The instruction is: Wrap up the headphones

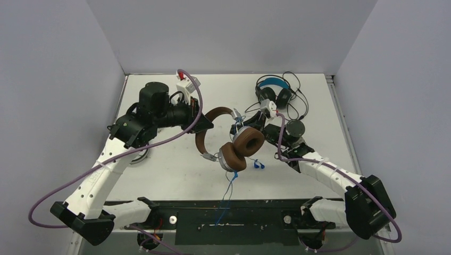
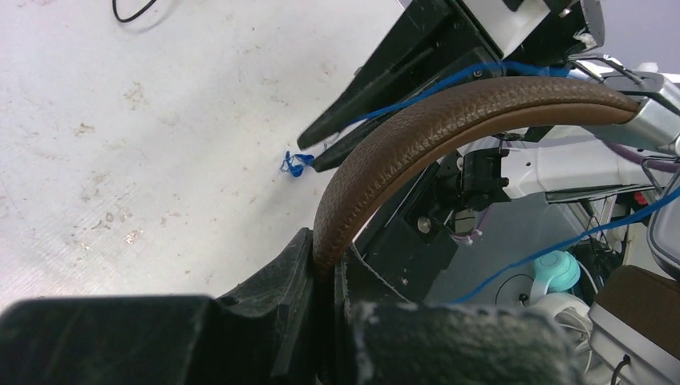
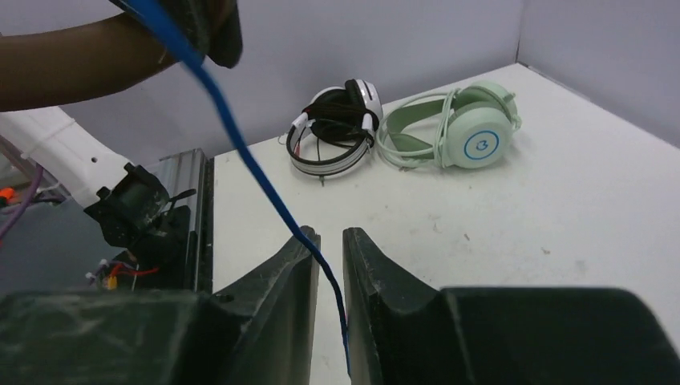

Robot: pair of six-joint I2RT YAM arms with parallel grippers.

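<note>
My left gripper [image 1: 199,122] is shut on the brown headband [image 2: 417,128] of the headphones, lifted above the table; both padded earcups [image 1: 248,141] hang at the centre of the top view, with a blue cable [image 2: 553,249] dangling over the front edge. My right gripper [image 1: 239,125] is beside the earcups, fingers [image 3: 385,321] part open, the blue cable [image 3: 265,184] running down between or across them; whether it touches them I cannot tell. A blue tangle [image 1: 259,164] lies on the table below.
Black-and-blue headphones [image 1: 282,95] with loose cables lie at the back right. Mint headphones [image 3: 477,136] and black-white headphones [image 3: 333,160] lie on the left side. The table [image 1: 202,186] front is mostly clear.
</note>
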